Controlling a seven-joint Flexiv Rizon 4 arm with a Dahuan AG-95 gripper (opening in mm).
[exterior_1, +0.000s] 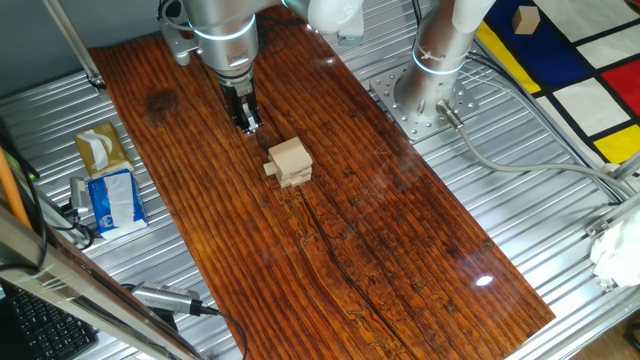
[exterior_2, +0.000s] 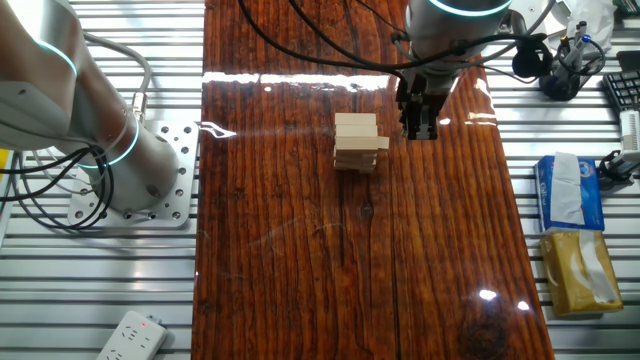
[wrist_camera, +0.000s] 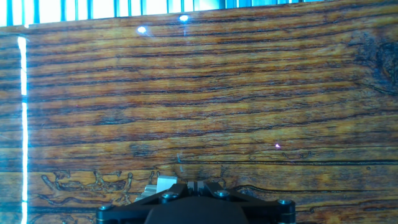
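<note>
A small stack of pale wooden blocks (exterior_1: 290, 160) sits near the middle of the brown wooden board. One block (exterior_2: 383, 143) juts out of the stack on the side facing the gripper. My gripper (exterior_1: 251, 129) points down beside the stack, apart from it. Its fingertips are close together in the wrist view, with nothing seen between them, so it looks shut. Part of the stack (wrist_camera: 166, 183) shows just left of the fingers there; the gripper body hides the rest.
Bare board (exterior_1: 370, 260) surrounds the stack. My arm's base (exterior_1: 430, 75) stands beyond the board's right edge. Blue (exterior_1: 117, 203) and yellow (exterior_1: 104, 149) tissue packs lie off its left edge. Black cables (exterior_2: 330, 62) hang across exterior view 2.
</note>
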